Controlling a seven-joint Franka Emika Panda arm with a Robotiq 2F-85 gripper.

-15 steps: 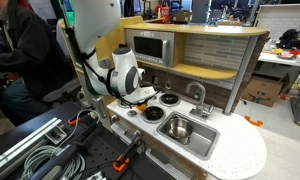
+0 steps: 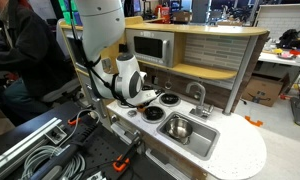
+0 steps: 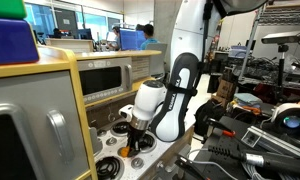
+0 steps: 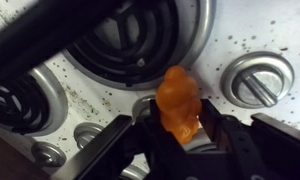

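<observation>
An orange object with a rounded end (image 4: 178, 98) lies over the stove top in the wrist view, with a narrower orange part stretching up past the burner. In exterior view 2 the orange object (image 3: 127, 151) shows low at the stove, under the white arm. My gripper points down there, one dark finger on each side of the orange end. The fingers stand apart; whether they touch the object cannot be made out. From exterior view 1, the gripper (image 2: 141, 104) is small and partly lost against the dark burner.
Black coil burners (image 4: 140, 40) and a round knob (image 4: 258, 80) surround the gripper. Right of the stove are a steel sink (image 2: 190, 134) and a faucet (image 2: 201, 96). A microwave (image 2: 147, 47) sits behind the arm. Clear white counter (image 2: 238, 150) lies beyond the sink.
Over the last second the arm's white wrist has come down a little toward the stove.
</observation>
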